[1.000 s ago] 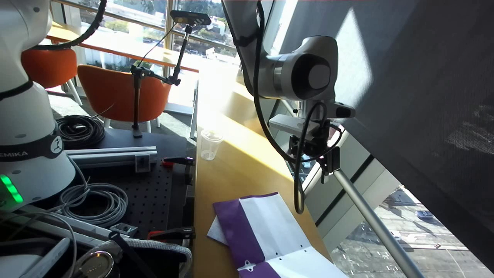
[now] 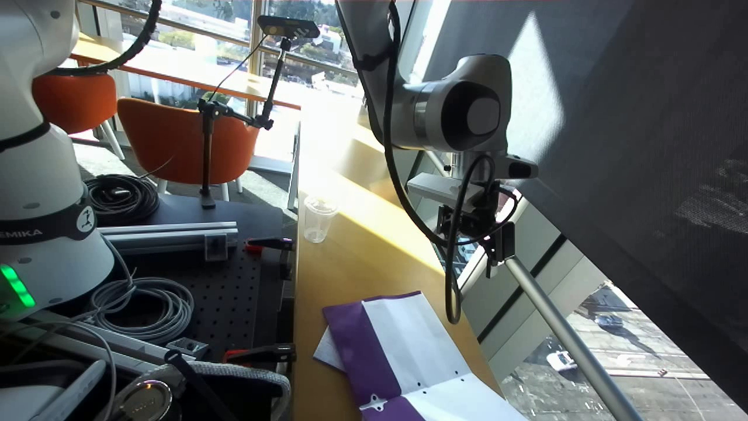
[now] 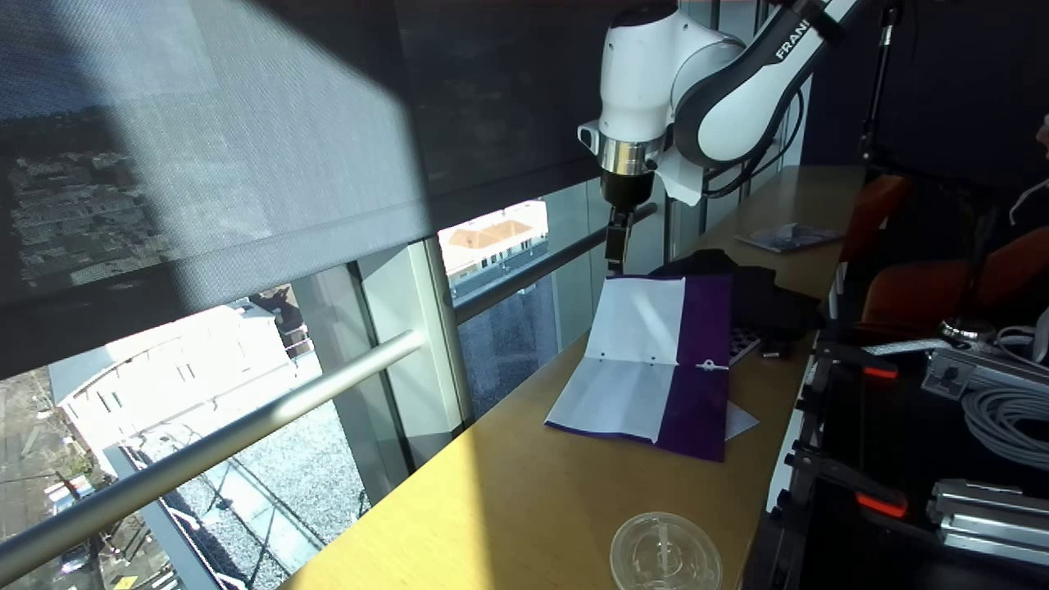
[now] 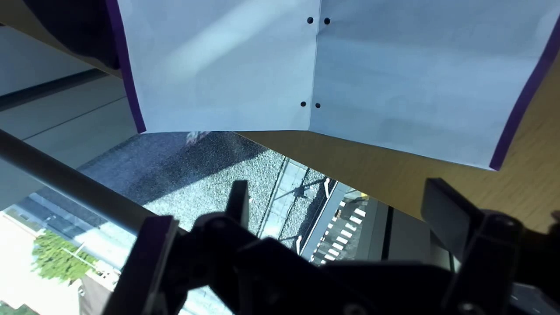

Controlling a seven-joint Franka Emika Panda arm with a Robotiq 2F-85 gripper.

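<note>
A purple-and-white folder point(image 2: 414, 344) lies opened out on the wooden ledge, its crease and punched holes showing. In the wrist view, the white inner panels of the folder point(image 4: 220, 68) fill the top. My gripper is open, with nothing held between its spread fingers. It hangs over the window side, beyond the folder's edge, in the wrist view. Seen from the second exterior side, the gripper point(image 3: 617, 257) points down near the folder's far window-side corner; whether they touch is unclear. A clear plastic cup point(image 2: 318, 221) with a lid stands apart on the ledge.
A metal rail point(image 2: 561, 323) runs along the window beside the arm. Dark cloth point(image 3: 767, 295) lies behind the folder. Clamps point(image 3: 865, 492) line the ledge's inner edge. Bare ledge point(image 3: 551, 492) separates the folder from the cup.
The arm, folder and cup have not visibly moved. Only cars on the street outside the window have shifted.
</note>
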